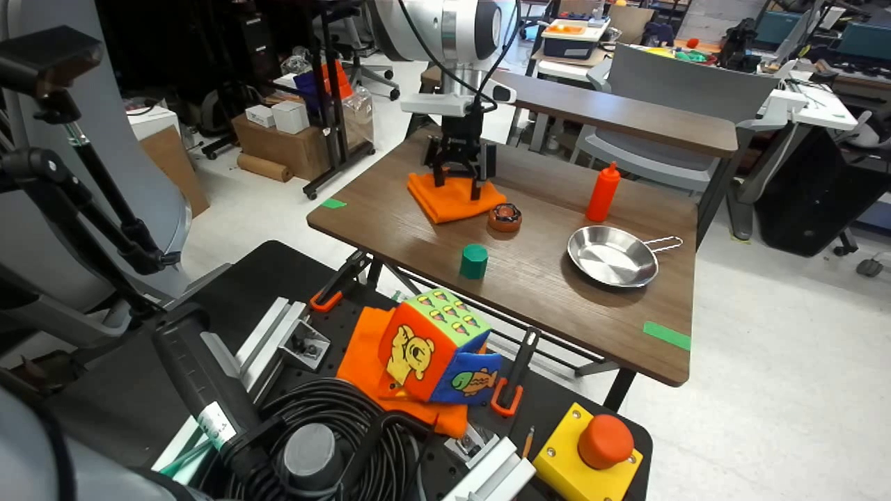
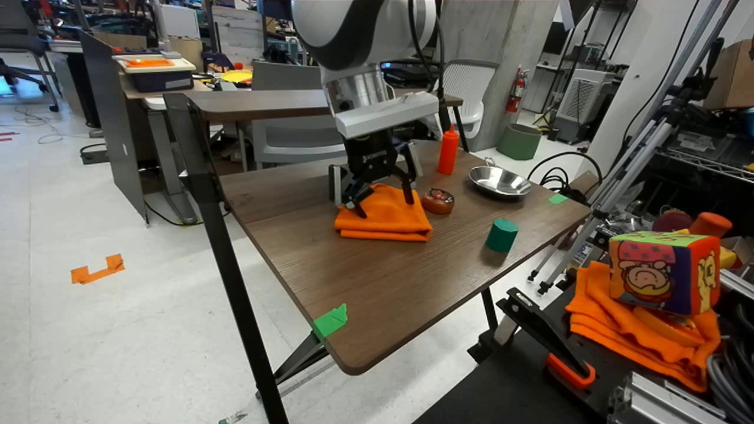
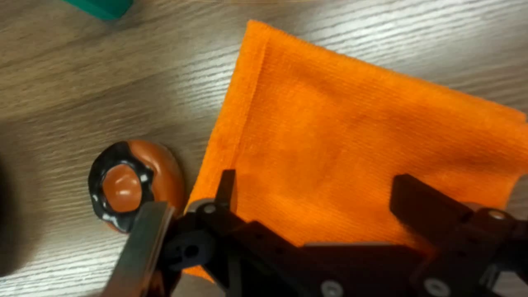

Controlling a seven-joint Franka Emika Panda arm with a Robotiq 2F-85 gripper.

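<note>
A folded orange cloth (image 1: 457, 199) lies flat on the brown table, filling much of the wrist view (image 3: 317, 133). Down over it stands my gripper (image 2: 387, 206), its fingers (image 3: 420, 203) spread wide with cloth showing between them. The fingertips are at or just above the cloth; whether they press on it I cannot tell. Close beside the cloth sits a brown doughnut-like object (image 3: 166, 180) with dark icing, near the outside of one finger.
A green block (image 1: 473, 261) stands nearer the table's front edge. Farther right are a red squeeze bottle (image 1: 603, 193) and a steel pan (image 1: 614, 256). Bare tabletop lies at the left end, by a strip of green tape (image 2: 330, 321).
</note>
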